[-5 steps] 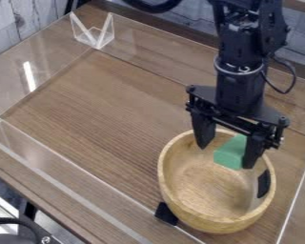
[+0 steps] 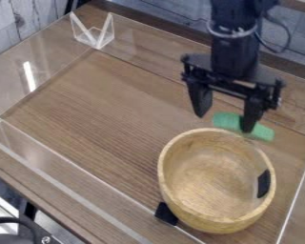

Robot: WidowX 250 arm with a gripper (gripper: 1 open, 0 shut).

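Note:
The black robot gripper (image 2: 227,112) hangs over the back of a round tan bowl (image 2: 209,186), its two fingers apart. Beneath it, just behind the bowl's rim on the wooden surface, lies a green object (image 2: 257,132), partly hidden by the right finger. The bowl looks empty inside.
A clear plastic piece (image 2: 94,30) stands at the back left. Small black pieces are at the bowl's right side and front left. The left and middle of the wooden surface (image 2: 85,114) are otherwise clear.
The gripper has moved up and back from over the bowl. The green object, earlier at the fingers over the bowl, now lies behind the rim, and the fingers are still apart.

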